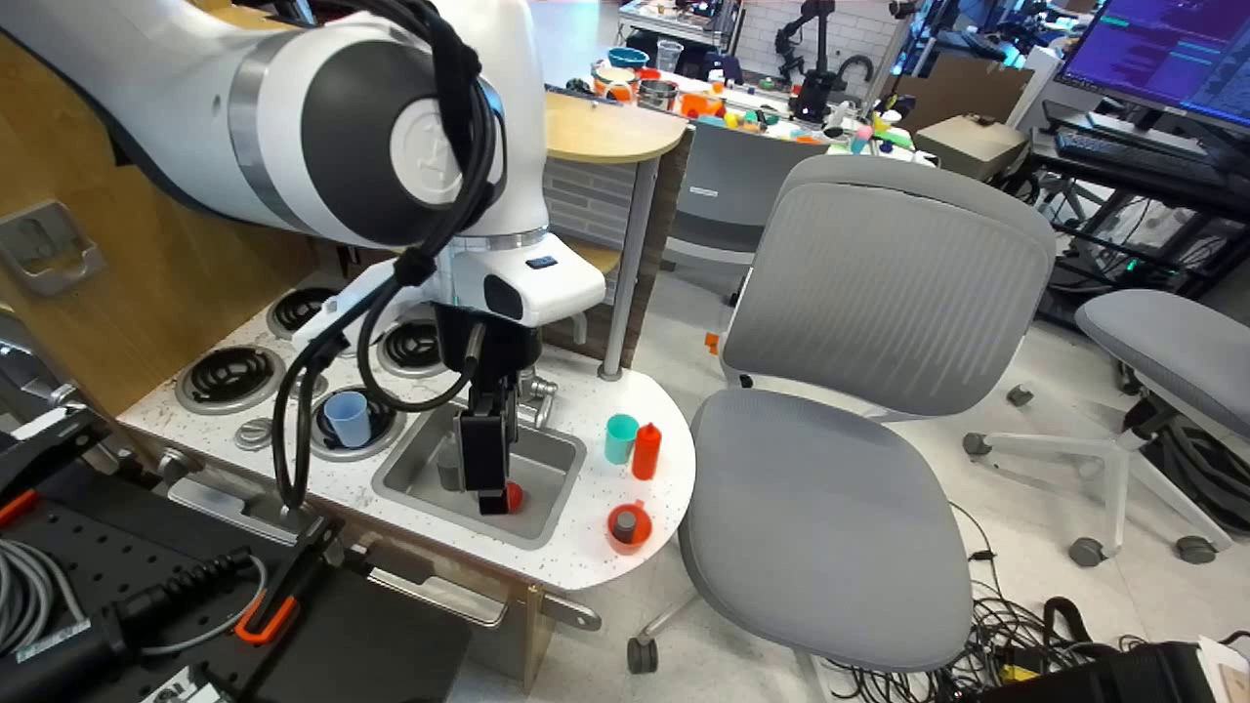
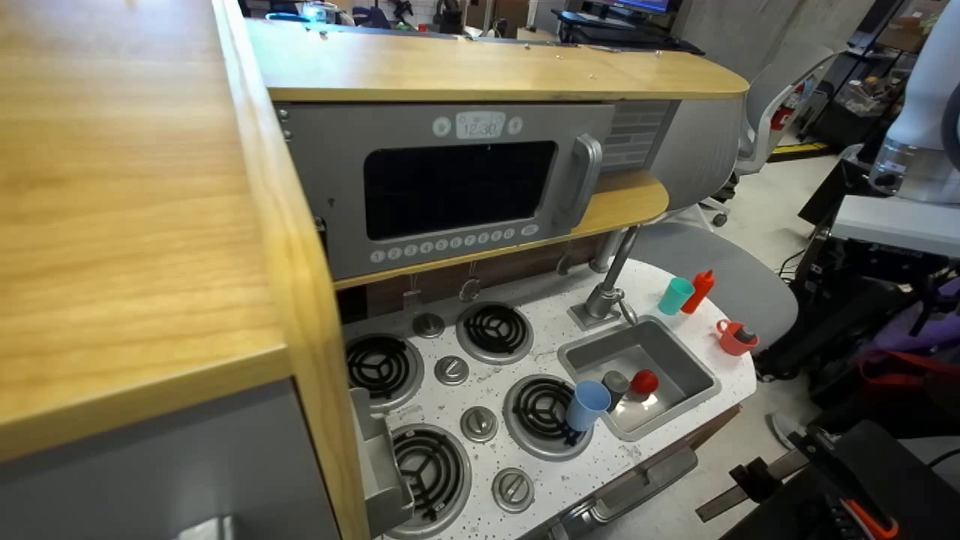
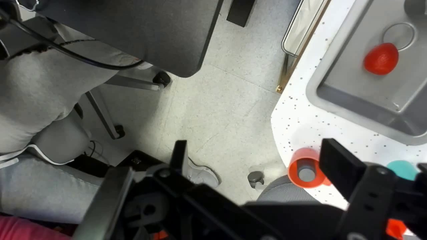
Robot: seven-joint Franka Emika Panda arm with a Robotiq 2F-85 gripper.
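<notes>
In exterior view 1 my gripper (image 1: pixel 485 475) points down over the sink. Its fingers stand wide apart in the wrist view, one finger (image 3: pixel 179 156) on the left and another (image 3: pixel 340 166) on the right, with floor, a chair wheel and the red cup seen between them. A red ball-like thing (image 3: pixel 381 58) lies in the sink (image 2: pixel 679 346), beside a dark grey cup (image 2: pixel 616 385). The red cup (image 3: pixel 305 156) holds a dark cylinder (image 3: pixel 307 174) and stands on the counter's rounded end. Nearby are a teal cup (image 2: pixel 676 295) and a red bottle (image 2: pixel 699 292). A light blue cup (image 2: pixel 587 405) sits at a burner's edge.
The faucet (image 2: pixel 603 298) rises behind the sink, and a shelf (image 2: pixel 634 196) overhangs the counter's back. A grey microwave (image 2: pixel 324 198) stands above the burners. Beyond the counter's rounded end is a grey chair (image 1: pixel 820 527). A dark table (image 1: pixel 352 639) lies in front.
</notes>
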